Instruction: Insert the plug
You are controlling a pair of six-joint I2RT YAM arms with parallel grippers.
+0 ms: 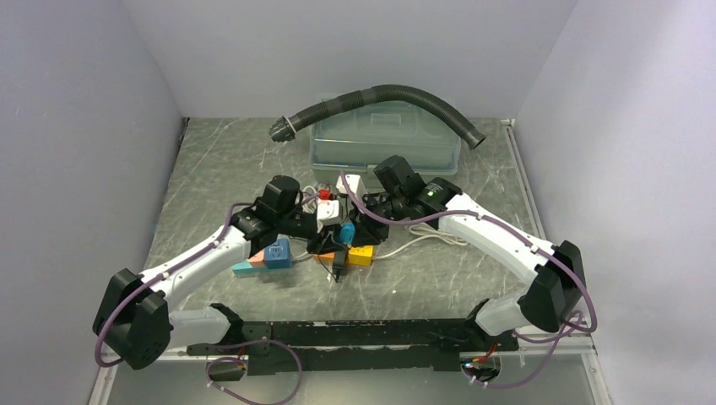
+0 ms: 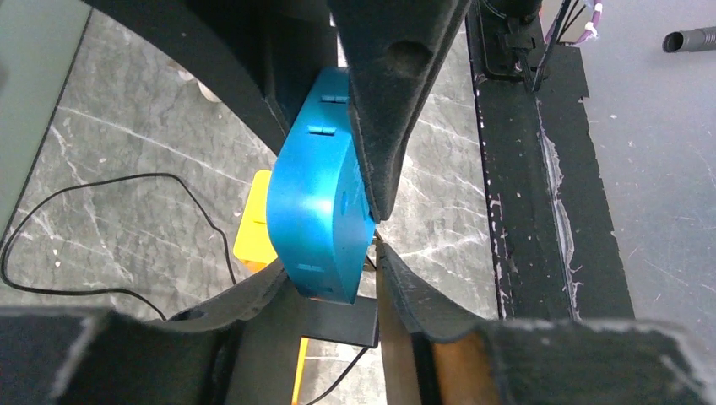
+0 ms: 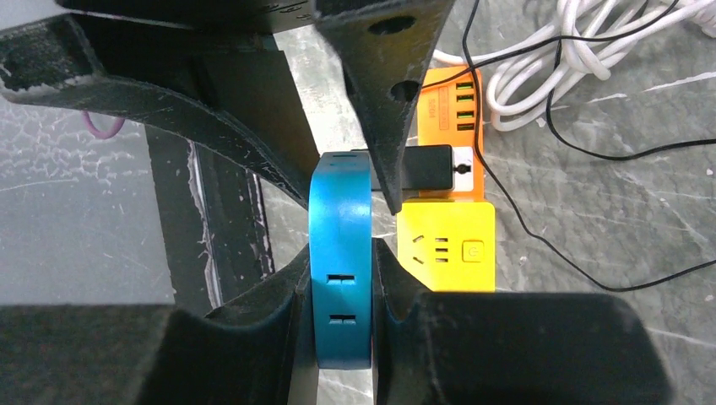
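A blue block-shaped plug [image 1: 347, 233] with slots in its face is held between both grippers, above the power strip. My left gripper is shut on one end of the blue plug [image 2: 308, 202]; small metal bits show beside it there. From the opposite side, my right gripper is shut on the plug [image 3: 341, 236] too. Below lies the strip, with a yellow socket block [image 3: 447, 245] and an orange block [image 3: 447, 110]. The yellow block's slots and button face up, apart from the plug.
A black adapter [image 3: 426, 167] sits on the orange block with a thin black cable. A white cable coil [image 3: 540, 76] lies nearby. Blue and teal blocks [image 1: 277, 253] stand at left. Behind are a clear bin [image 1: 384, 139] and a black hose [image 1: 397, 93].
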